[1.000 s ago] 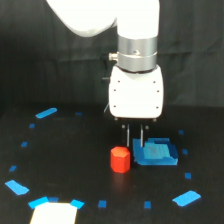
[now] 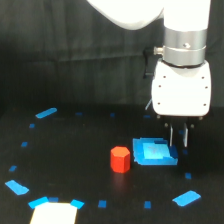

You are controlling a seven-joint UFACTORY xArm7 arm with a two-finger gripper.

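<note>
The white arm comes down at the right of the camera view, its gripper [image 2: 178,137] pointing downward. Its two thin dark fingers stand apart, with no object visible between them. Below and to the left of the fingertips lies a small blue tray [image 2: 137,158] with a lighter blue inside. A red block [image 2: 120,160] with a six-sided outline rests on the dark table just left of the tray. The block and the gripper are well apart.
Blue tape strips lie on the table, one at the right front [image 2: 186,198] and another at the left [image 2: 16,187]. A pale square piece [image 2: 53,213] sits at the front left edge. Much of the left side is clear.
The arm and gripper have moved to the right, from above the block and the tray's left side to the tray's right side. The red block and tray have not moved.
</note>
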